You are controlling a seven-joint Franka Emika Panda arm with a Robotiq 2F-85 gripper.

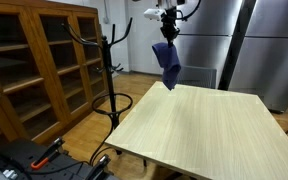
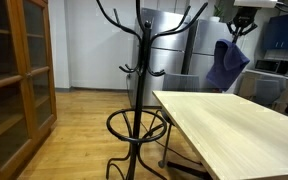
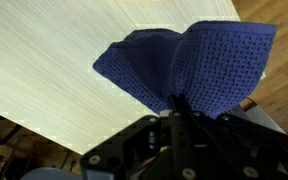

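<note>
A dark blue cloth hangs from my gripper, high over the far end of the pale table. The second exterior view shows the same cloth draped below the gripper. In the wrist view, the gripper is shut, pinching the cloth at its fingertips; the cloth fans out over the table beneath. A black coat rack with curved hooks stands at the table's left side, apart from the cloth.
The tabletop is bare. Chairs stand at the table's far edge. A wooden glass-door cabinet lines the left wall, and steel fridges stand behind. Open floor lies left of the coat rack.
</note>
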